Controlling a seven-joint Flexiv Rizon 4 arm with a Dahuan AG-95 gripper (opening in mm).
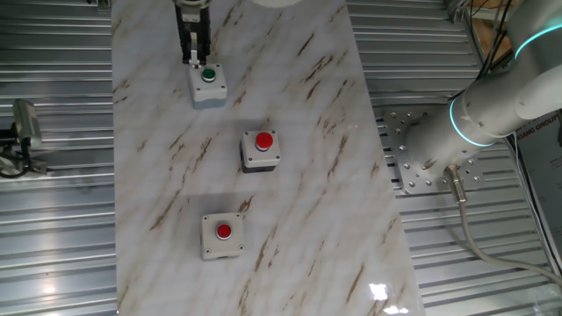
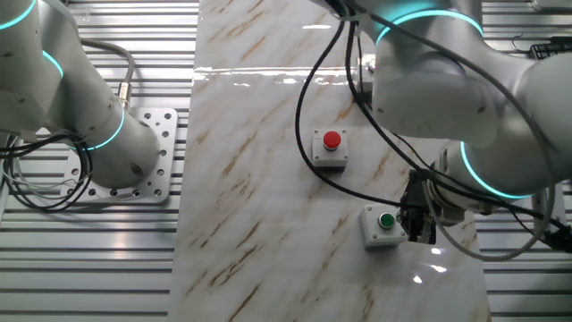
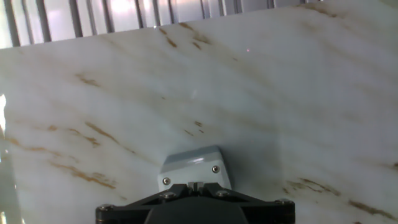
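A grey box with a green button [image 1: 208, 75] stands near the far end of the marble table. My gripper [image 1: 194, 62] is at the far edge of this box, its tips close together and a little left of the button. In the wrist view the gripper is shut, with nothing showing between its fingers. Beneath it, one end of the grey box [image 3: 194, 169] with two screws can be seen; the button is hidden there. Exterior view 2 shows the green button [image 2: 386, 220] uncovered, just left of the gripper. Whether the tips touch the box, I cannot tell.
Two more boxes stand nearer the front of exterior view 1, one with a large red button [image 1: 263, 140], another with a smaller red button [image 1: 224, 231]. Bare marble [image 1: 334, 219] lies to their right. Cables [image 2: 308, 98] loop from the arm above the table.
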